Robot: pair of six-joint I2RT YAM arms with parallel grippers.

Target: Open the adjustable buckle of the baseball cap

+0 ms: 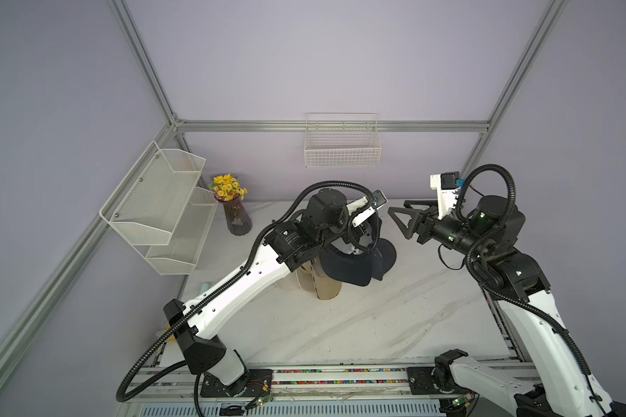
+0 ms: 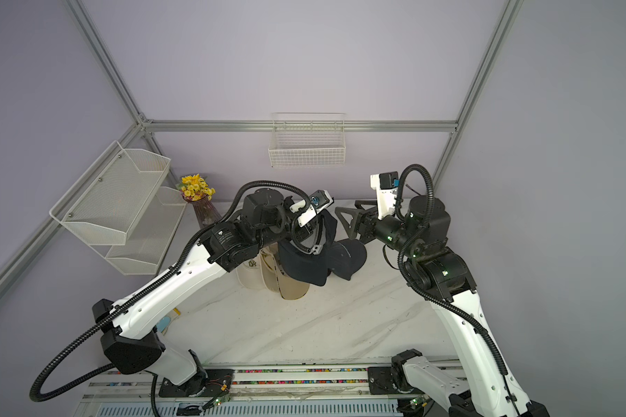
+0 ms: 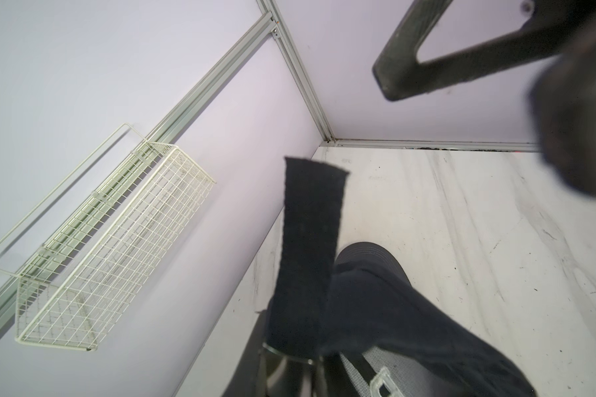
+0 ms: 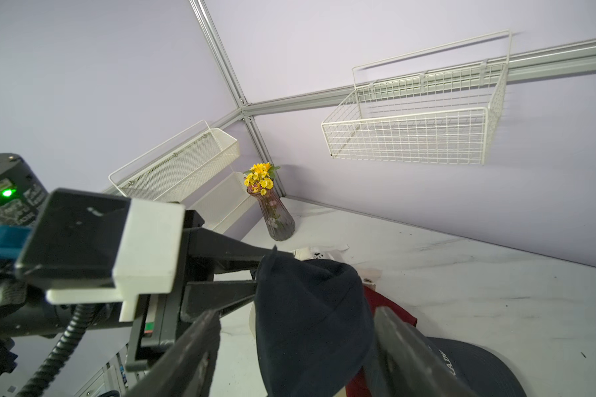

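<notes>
The dark baseball cap (image 2: 307,264) hangs from my left gripper, which is shut on its fabric strap (image 3: 308,258). In the left wrist view the strap stands up with its end free, a metal buckle piece at its lower part. The cap's body (image 4: 311,317) shows in the right wrist view, beside the left gripper's black fingers. My right gripper (image 1: 400,221) stands open to the right, apart from the cap, with nothing between its fingers.
Other caps, tan (image 1: 327,288), red (image 4: 390,305) and dark (image 4: 483,370), lie on the marble table (image 1: 431,312). A vase (image 1: 238,219) of flowers stands back left; wire racks (image 1: 340,146) hang on the walls. The table's front right is clear.
</notes>
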